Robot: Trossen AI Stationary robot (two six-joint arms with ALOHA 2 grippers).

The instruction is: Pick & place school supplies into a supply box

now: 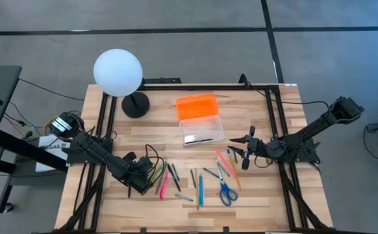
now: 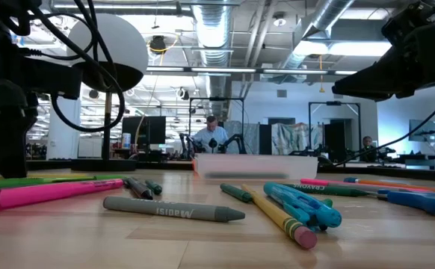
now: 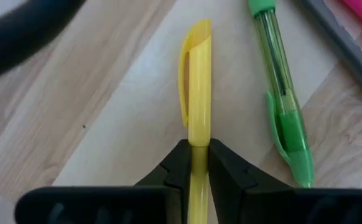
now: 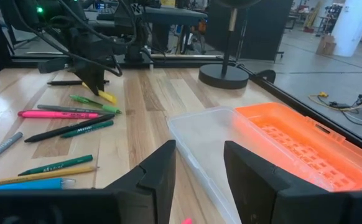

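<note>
In the left wrist view a yellow pen runs up between the fingers of my left gripper, which is shut on its barrel. The right wrist view shows that pen low over the table at the far side, near the black left arm. A clear supply box with an orange lid stands open at the back middle; a dark pen lies inside it. My right gripper is open and empty beside the box, its fingers wide apart.
Close by the held pen lie a green pen, a grey crayon and a pink marker. Several pencils and crayons, plus blue scissors, spread across the front middle. A lamp stands back left.
</note>
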